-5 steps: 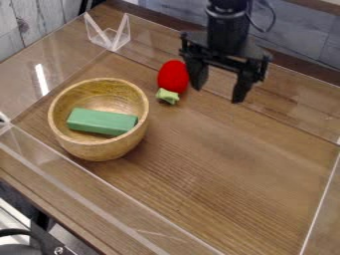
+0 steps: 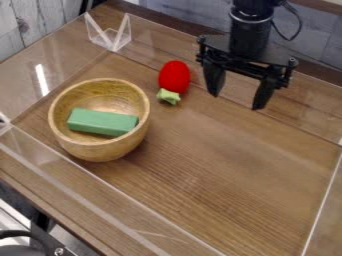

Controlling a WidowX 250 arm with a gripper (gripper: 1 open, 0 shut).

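My black gripper (image 2: 243, 82) hangs over the back right of the wooden table, its fingers pointing down; it is open. Left of it lie a red oval object (image 2: 174, 76) and a small light green piece (image 2: 168, 97). A tan bowl (image 2: 99, 152) at the left holds a green block (image 2: 103, 122).
A clear wire-like or plastic object (image 2: 107, 32) stands at the back left. A tiled wall (image 2: 307, 30) runs along the back. The middle, right and front of the table (image 2: 214, 190) are clear.
My gripper has moved to the right, away from the red object. The objects on the table look unchanged.
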